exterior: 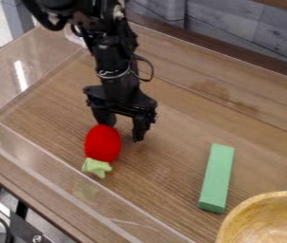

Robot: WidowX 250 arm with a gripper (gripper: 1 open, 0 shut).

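Observation:
The black arm comes down from the top left to my gripper (118, 116), low over the wooden table (159, 180) and standing open. Just in front of it lies a red object with a green end (102, 143), its green tip toward the front; whether a finger touches it is unclear.
A green block (216, 177) lies to the right, with a yellow bowl (267, 218) at the bottom right corner. The back and right middle of the table are clear. A wall runs along the back.

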